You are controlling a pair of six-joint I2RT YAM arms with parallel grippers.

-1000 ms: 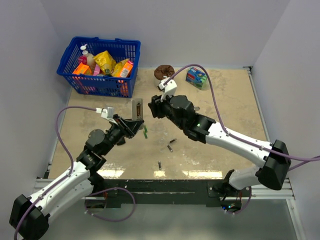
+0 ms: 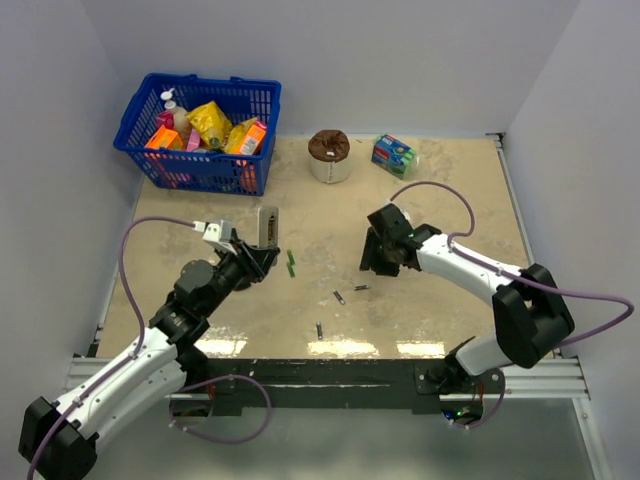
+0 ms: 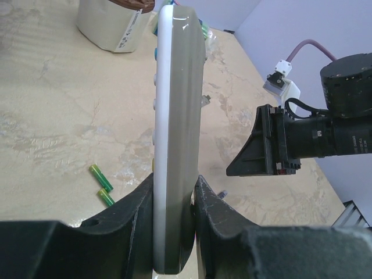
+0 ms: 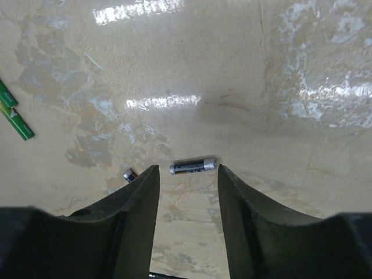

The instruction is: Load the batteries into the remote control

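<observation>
The remote control (image 2: 268, 228) stands upright in my left gripper, which is shut on its lower part. Its open battery bay shows faintly in the top view. My right gripper is open above the table, with nothing held between its fingers. In the right wrist view, a dark battery (image 4: 193, 167) with a silver end lies on the table, framed between the fingertips. Another dark battery (image 4: 130, 175) is partly hidden by the left finger (image 4: 142, 203). A third dark battery (image 2: 319, 331) lies near the front edge.
Two green batteries (image 2: 291, 264) lie end to end near the remote. At the back stand a full blue basket (image 2: 195, 172), a round white container (image 2: 330, 170) and a blue-green packet (image 2: 394, 154). The table's right side is mostly clear.
From close beside the remote, my right gripper has moved right and toward the front, down toward the loose dark batteries. The left gripper and remote have shifted slightly left.
</observation>
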